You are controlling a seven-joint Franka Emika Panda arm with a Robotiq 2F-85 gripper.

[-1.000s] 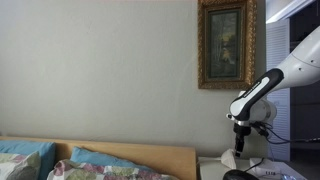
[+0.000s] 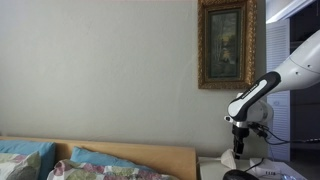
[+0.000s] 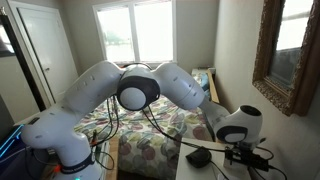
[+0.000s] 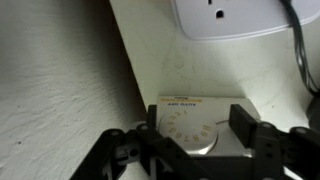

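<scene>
In the wrist view, my gripper stands part open over a pale object with a rounded top (image 4: 188,132), which sits between its fingers. Behind that top lies a flat, light label with small dark print (image 4: 185,103), too blurred to read surely. A gap shows between the rounded top and the right finger (image 4: 240,118). Exterior view 1 has the gripper (image 2: 238,147) pointing down beside the wall, low at the right; what is under it is hard to make out there.
A white power strip (image 4: 245,12) and a dark cable (image 4: 298,40) lie on the pale surface near the gripper. The wall (image 4: 50,90) runs close on the left. A dark round object (image 3: 198,157) stands near the arm. The framed picture (image 2: 226,42) hangs above.
</scene>
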